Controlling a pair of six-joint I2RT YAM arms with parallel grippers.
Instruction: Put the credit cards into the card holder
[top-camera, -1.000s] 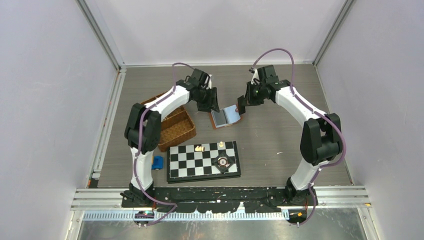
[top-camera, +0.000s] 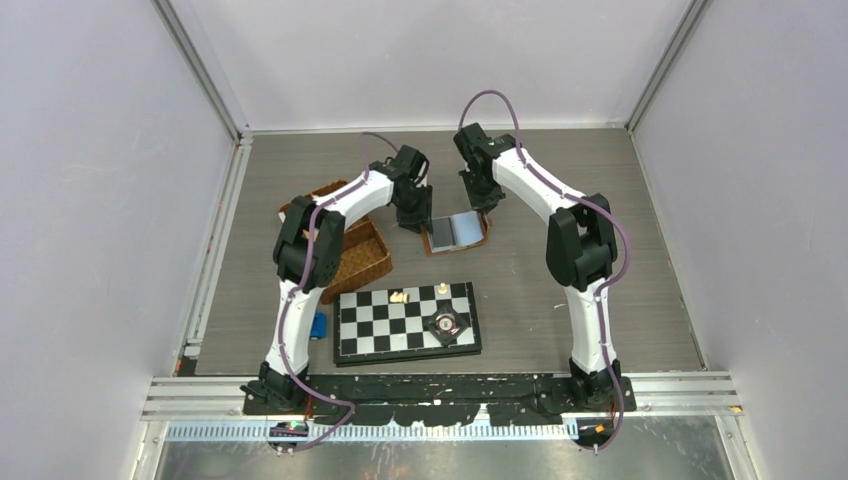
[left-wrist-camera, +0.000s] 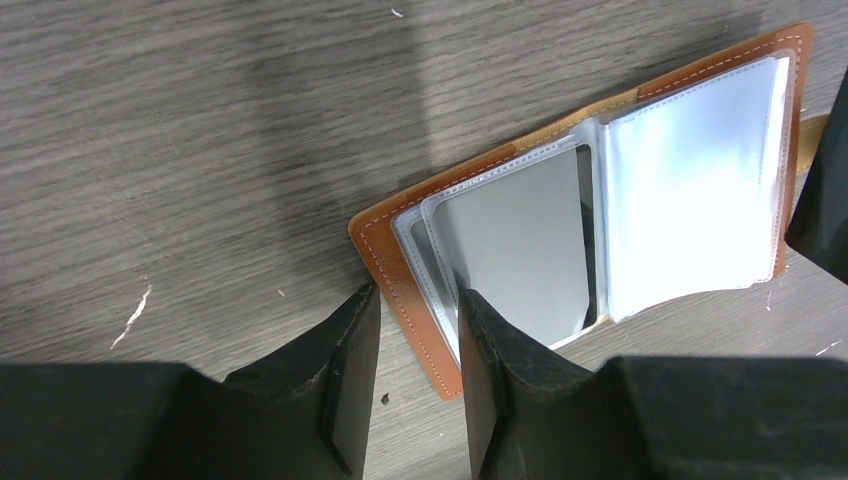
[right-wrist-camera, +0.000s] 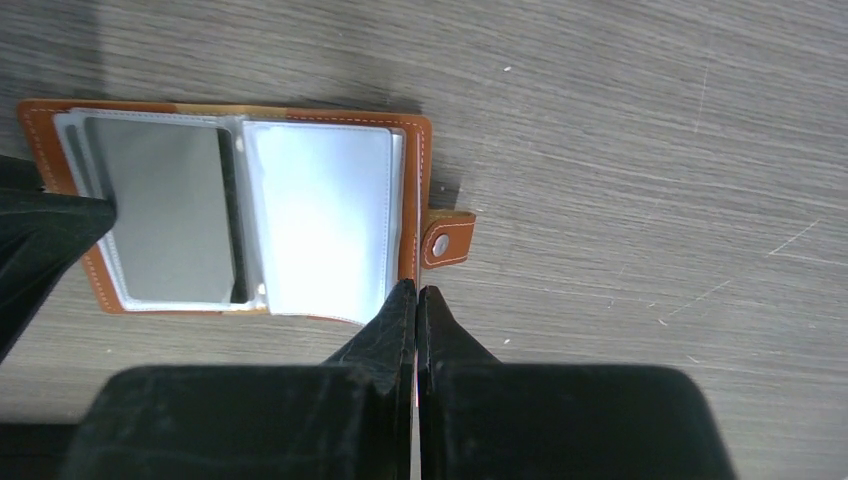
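Note:
The brown card holder (left-wrist-camera: 403, 295) lies open on the table with clear sleeves, grey on the left and white on the right (right-wrist-camera: 320, 215). My left gripper is open at the holder's left edge, its fingertips low over that edge. My right gripper is shut at the holder's right side; a very thin coloured line shows between its fingers, too narrow to tell whether it is a card. In the top view both grippers, left (top-camera: 415, 215) and right (top-camera: 482, 200), are at opposite ends of the holder.
A wicker basket (top-camera: 365, 260) stands to the left, partly under the left arm. A chessboard (top-camera: 375, 330) with pieces and a dark square object lies in front, with a blue object (top-camera: 319, 325) beside it. The table right of the holder is clear.
My right gripper moved left to the holder from farther right. My left gripper moved slightly lower onto the holder's left edge.

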